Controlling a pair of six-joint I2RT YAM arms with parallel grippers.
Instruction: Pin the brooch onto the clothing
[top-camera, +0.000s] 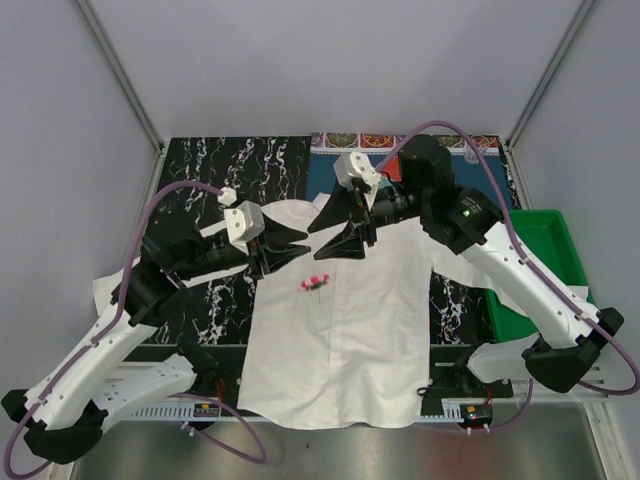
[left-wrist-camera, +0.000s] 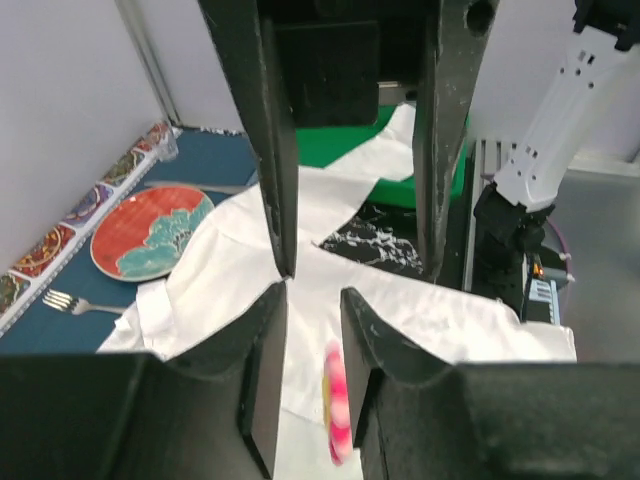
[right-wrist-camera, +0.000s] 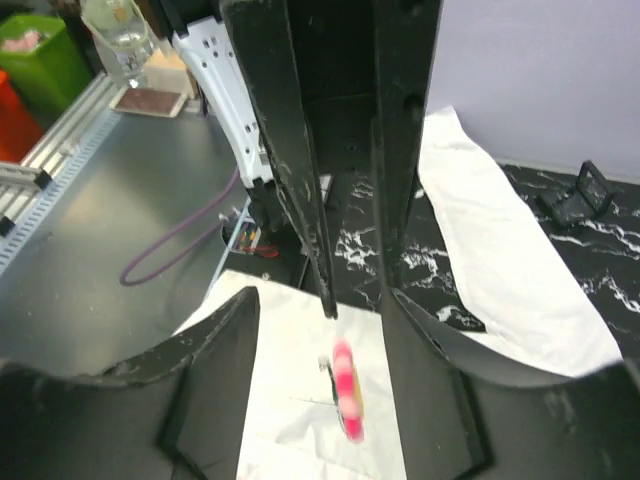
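Note:
A pink and green brooch (top-camera: 313, 283) is on or just over the white clothing (top-camera: 340, 370) in the top view, below both grippers. It shows blurred between and beyond the fingers in the left wrist view (left-wrist-camera: 337, 400) and right wrist view (right-wrist-camera: 348, 390). My left gripper (top-camera: 294, 244) and right gripper (top-camera: 329, 239) face each other above the garment, fingers parted with nothing held between them. Whether the brooch is attached or falling cannot be told.
A red plate and fork lie on a blue mat at the back right. A green bin (top-camera: 555, 235) stands at the right edge. Black marble table (top-camera: 210, 160) shows around the garment.

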